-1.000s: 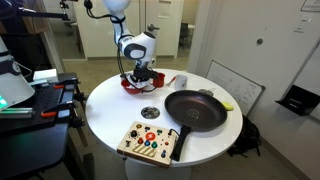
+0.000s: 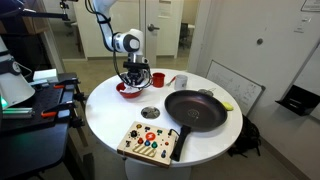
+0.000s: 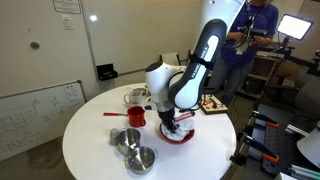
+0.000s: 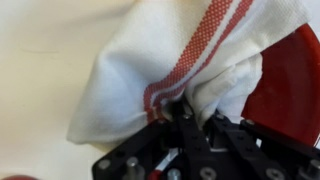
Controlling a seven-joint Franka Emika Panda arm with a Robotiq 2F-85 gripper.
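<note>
A white towel with red stripes [image 4: 165, 60] fills much of the wrist view, bunched where my gripper is shut on it. Beneath and beside it shows the red bowl [image 4: 285, 90]. In exterior view 2 the white towel [image 3: 177, 131] lies bunched over the red bowl [image 3: 180, 140], with my gripper [image 3: 170, 115] right above. From exterior view 1, the gripper [image 2: 133, 78] is low over the bowl [image 2: 128, 91], and the arm hides much of the towel. The fingertips are largely covered by the cloth.
A large black pan [image 2: 195, 110] and a wooden board with knobs [image 2: 148, 143] occupy the table's near side. A red mug [image 3: 136, 117] and two metal pots, one of them in front [image 3: 141, 159], stand beside the bowl. Bare white tabletop [image 2: 100, 110] lies left of the board.
In exterior view 1 the arm and gripper have shifted left over the past second, staying low at the bowl. The pan and board have not moved.
</note>
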